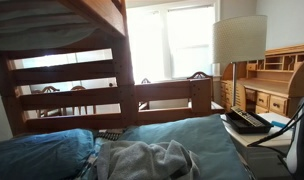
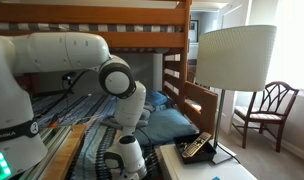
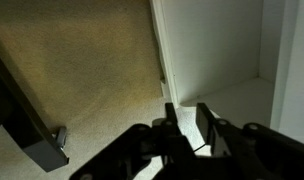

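Note:
My gripper shows at the bottom of the wrist view, its two dark fingertips apart with nothing visible between them. Below it lies brown carpet [image 3: 87, 60], with a white furniture panel [image 3: 217, 50] close by on the right. In exterior view 2 the white arm [image 2: 67, 50] reaches in from the left and bends down to its wrist [image 2: 125, 155] beside the white nightstand [image 2: 192, 172]. The fingers cannot be made out there.
A black tray [image 1: 248, 121] sits on the nightstand beside a lamp [image 2: 232, 60]. The bed has blue bedding [image 1: 202, 140] and a grey blanket [image 1: 147, 160]. Wooden bunk rails [image 1: 72, 98] stand behind. A dark post-like object [image 3: 27, 125] borders the carpet at left.

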